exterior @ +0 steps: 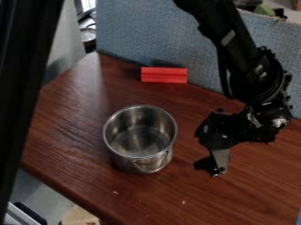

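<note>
A steel pot (pixel 140 151) stands upright on the wooden table, empty inside as far as it shows. Behind it, against the blue-grey partition, lies a red block (pixel 164 75). My black gripper (pixel 216 163) hangs over the table to the right of the pot, pointing down, apart from it and open, with nothing visible between its fingers.
The wooden table (pixel 88 114) is bare around the pot. The fabric partition (pixel 153 35) runs along the back edge. A dark frame post fills the left side of the view, beside the table's left edge.
</note>
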